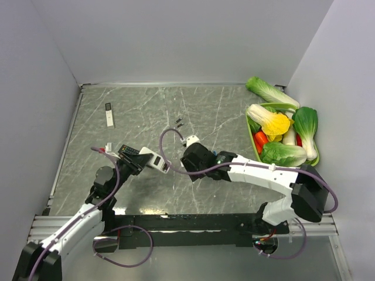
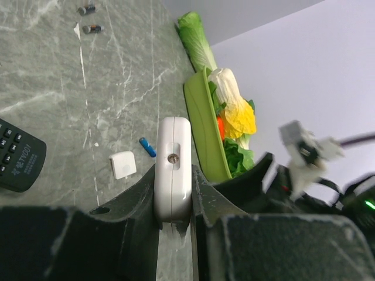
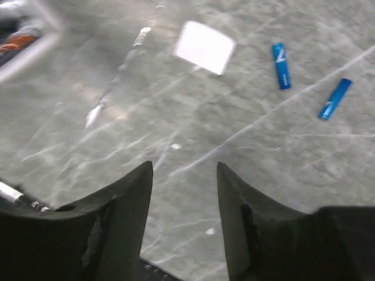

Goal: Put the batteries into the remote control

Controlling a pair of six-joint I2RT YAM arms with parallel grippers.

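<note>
My left gripper (image 1: 139,162) is shut on a white remote control (image 1: 156,162), seen end-on in the left wrist view, where its white end (image 2: 173,167) stands up between the fingers. At the top left corner of the right wrist view part of the remote shows blurred, with an orange-and-black battery (image 3: 16,44) in its bay. My right gripper is open above the bare table, nothing between its fingers. Beyond it lie two blue batteries, one (image 3: 281,66) nearer a white cover piece (image 3: 204,47), the other (image 3: 335,99) further right.
Two dark batteries (image 1: 179,123) lie toward the back. A black remote (image 2: 21,157) is beside my left gripper, and a slim white-and-black remote (image 1: 109,116) lies back left. A green basket (image 1: 315,161) of vegetables stands at the right. The back middle of the table is free.
</note>
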